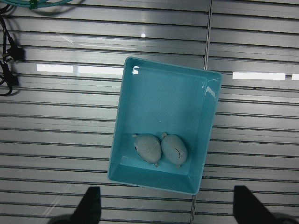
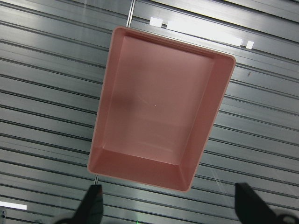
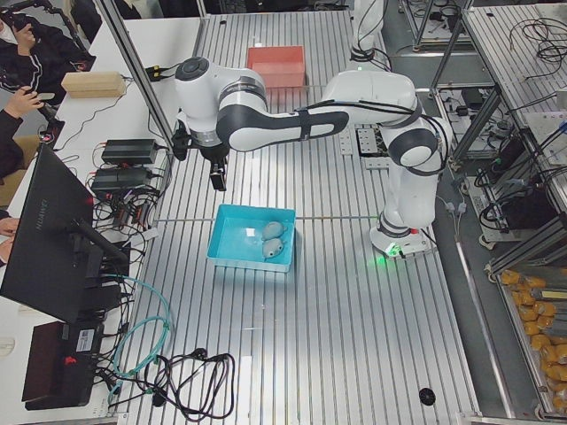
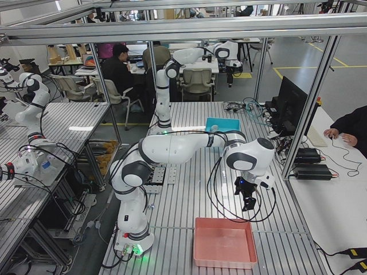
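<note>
A teal bin (image 1: 163, 93) holds two grey plush toys (image 1: 147, 148) (image 1: 174, 150), side by side near one end. My left gripper hangs above it, open, fingertips at the bottom corners of the left wrist view with nothing between them. An empty pink bin (image 2: 155, 102) lies on the slatted table under my right gripper, which is also open and empty. In the camera right view the pink bin (image 4: 225, 243) is in the foreground and the teal bin (image 4: 222, 122) farther back.
Coiled black cables (image 3: 195, 385) and a teal cable (image 3: 146, 332) lie at one end of the table. A monitor (image 3: 49, 235) and black boxes line the side desk. White perforated plates (image 4: 163, 180) sit by an arm base. The table around both bins is mostly clear.
</note>
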